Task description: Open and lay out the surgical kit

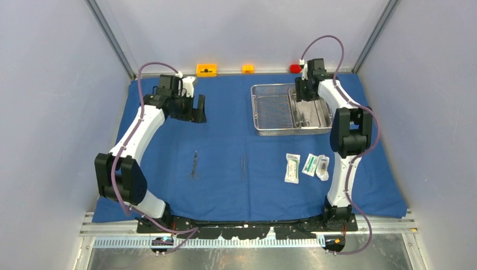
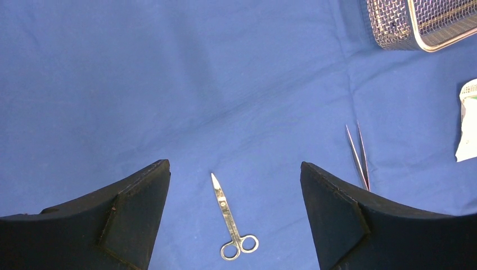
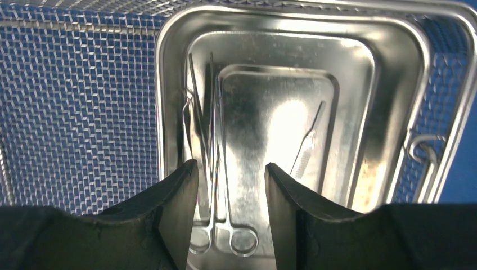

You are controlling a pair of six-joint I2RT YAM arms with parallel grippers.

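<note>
My right gripper hangs part open over the steel inner tray (image 3: 281, 112) inside the mesh basket (image 1: 270, 132), nothing between its fingers. In that tray lie several long instruments (image 3: 197, 129), ring-handled ones (image 3: 243, 242) among them, and a separate slim instrument (image 3: 305, 146) on the right. My left gripper stands open above the blue cloth. On the cloth lie scissors (image 2: 225, 209) and tweezers (image 2: 356, 152), apart from each other.
Three packets (image 1: 292, 167) lie in front of the basket at the right. Yellow and red objects (image 1: 206, 70) stand along the back edge. The cloth's middle and left are largely clear.
</note>
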